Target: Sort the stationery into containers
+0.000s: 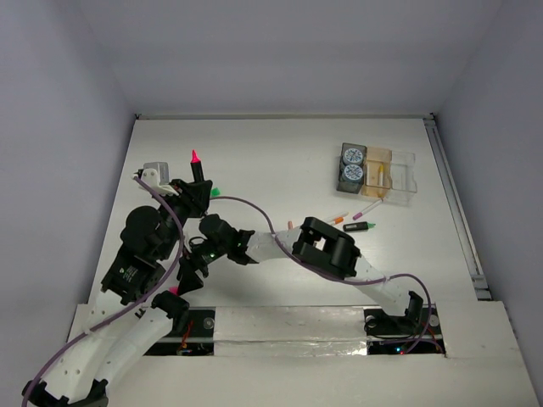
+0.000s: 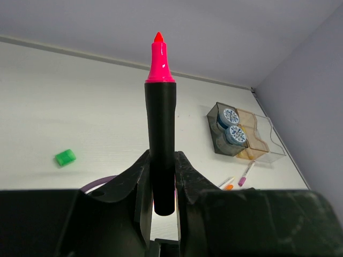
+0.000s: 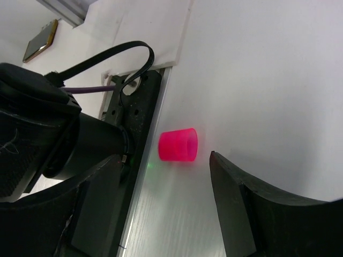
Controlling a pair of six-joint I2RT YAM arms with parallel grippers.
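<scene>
A black highlighter with an uncapped pink tip (image 2: 161,110) stands upright in my left gripper, which is shut around its barrel. On the table near the front left edge lies a pink cap (image 3: 177,145), its open end facing right in the right wrist view. My right gripper is open, with the cap ahead between its two spread fingers and nothing gripped. The container (image 1: 393,194) at the back right has a dark compartment with two round blue-and-white jars, an amber one and a clear one.
A green cap (image 2: 65,157) lies loose on the table. Near the container are a purple-capped pen (image 1: 367,209), an orange pen (image 1: 338,220) and a black marker with a green tip (image 1: 357,226). A dark rail (image 3: 140,101) borders the pink cap.
</scene>
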